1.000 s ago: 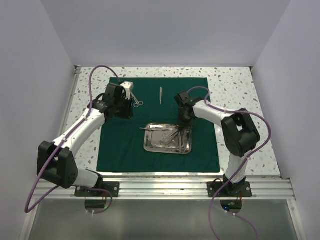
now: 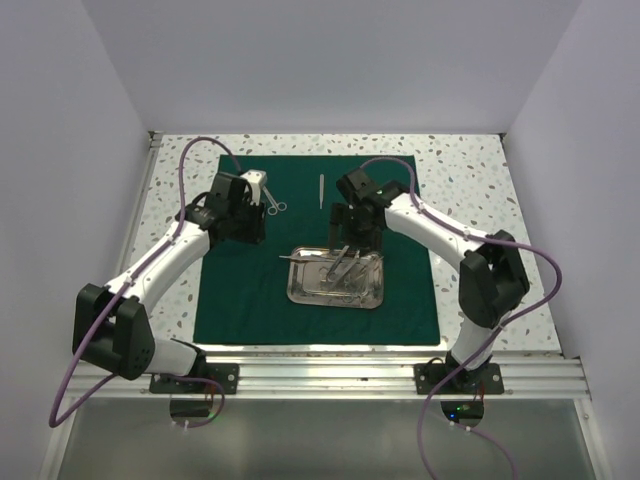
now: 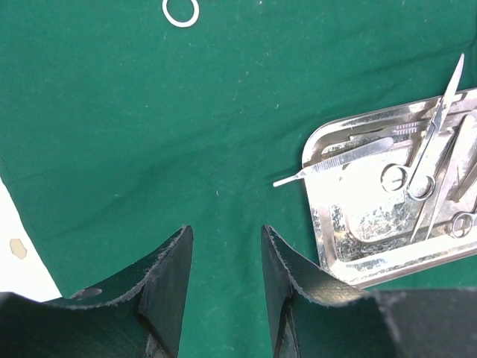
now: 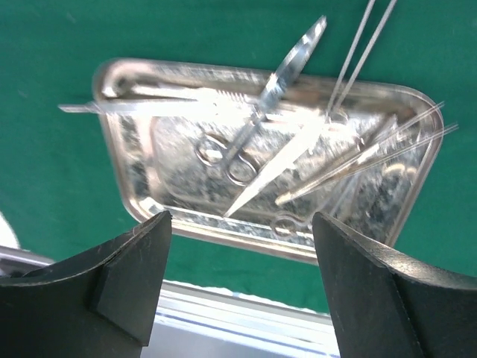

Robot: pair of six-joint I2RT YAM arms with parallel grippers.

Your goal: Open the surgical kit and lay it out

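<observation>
The metal tray (image 2: 335,298) rests on the spread green cloth (image 2: 250,310), holding several instruments heaped together. Among them in the right wrist view are scissors (image 4: 242,136) with their blades over the far rim, tweezers (image 4: 361,165), and a scalpel handle (image 4: 160,107) jutting past the left rim. My right gripper is wide open above the tray, nothing between its fingers. Left of the tray, my left gripper hangs over bare cloth, fingers apart and empty. Farther back on the cloth lie a scissor-like instrument (image 2: 275,207) and a slim straight instrument (image 2: 321,190).
A speckled white table (image 2: 465,185) surrounds the cloth, with a metal rail (image 2: 330,368) along the front. Bare cloth lies left of and in front of the tray. The right arm reaches over the cloth's right side.
The right gripper has shifted left over the tray, its fingers now spread wider. The right arm has swung inward. The left arm has barely moved, dipping slightly toward the front.
</observation>
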